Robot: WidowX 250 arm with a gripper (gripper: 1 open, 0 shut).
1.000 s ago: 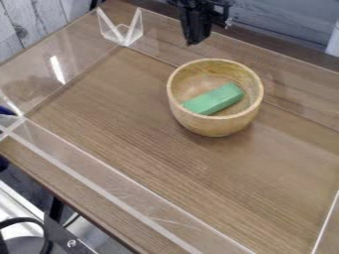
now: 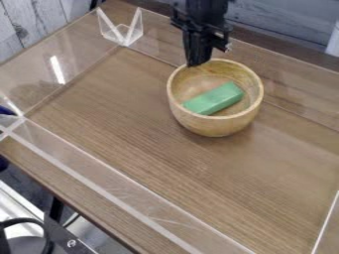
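Note:
A round beige bowl point(image 2: 188, 117) sits on the wooden table, with a green block point(image 2: 213, 98) lying inside it. My black gripper point(image 2: 196, 59) points down just over the back rim of the bowl, shut, with nothing visible between its fingers; whether it touches the rim I cannot tell.
The bare wooden table point(image 2: 133, 179) is mostly clear at the front, left and right. A clear plastic piece point(image 2: 119, 28) stands at the back left. Black cables point(image 2: 40, 233) lie at the lower left edge.
My gripper has moved down and toward the front, from above the back of the table to the bowl's back rim. The bowl and block look unmoved.

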